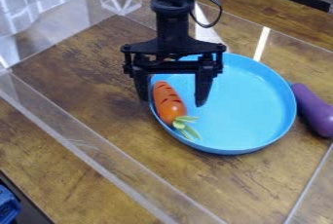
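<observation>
A black gripper point(173, 84) hangs from the top over the left part of a blue plate point(247, 109), open, one finger at either side above an orange toy carrot point(166, 102) with pale green leaves. The carrot lies on the plate's left side, its upper end partly under the gripper.
A purple toy eggplant point(314, 111) lies right of the plate on the wooden table point(78, 92). Clear walls line the back left and front. A blue object point(7, 208) sits at the bottom left corner. The table left of the plate is clear.
</observation>
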